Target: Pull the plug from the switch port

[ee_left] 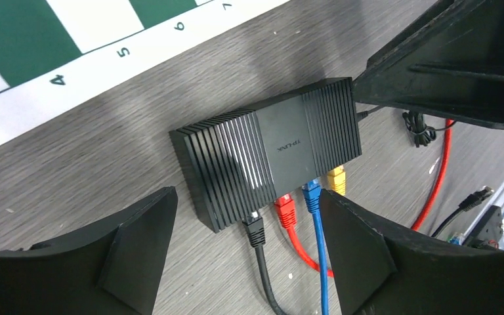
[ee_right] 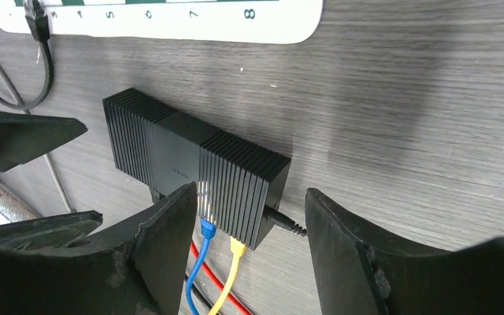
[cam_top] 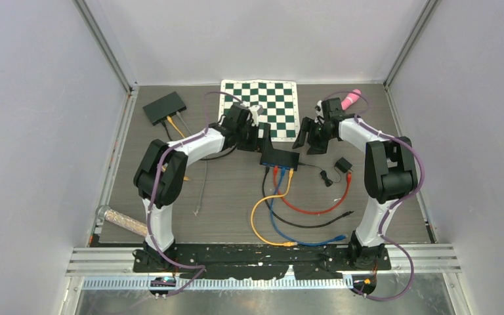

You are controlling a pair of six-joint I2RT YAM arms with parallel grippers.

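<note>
The black TP-LINK switch [cam_top: 279, 158] lies mid-table with a black plug [ee_left: 254, 230], red plug [ee_left: 285, 209], blue plug [ee_left: 312, 195] and yellow plug [ee_left: 336, 182] along one long side. A thin power lead [ee_right: 287, 222] enters its end. My left gripper [cam_top: 256, 136] hangs over the switch's left back area, fingers apart, the switch seen between them. My right gripper [cam_top: 308, 134] hangs at the switch's right back, also open, with the switch's end and power lead in view between its fingers. Neither holds anything.
The checkered mat [cam_top: 259, 95] lies behind the switch. A second dark box [cam_top: 164, 107] with cables is at back left. A power adapter [cam_top: 342, 164] sits to the right, a clear tube [cam_top: 121, 220] at front left. Loose cables cover the front middle.
</note>
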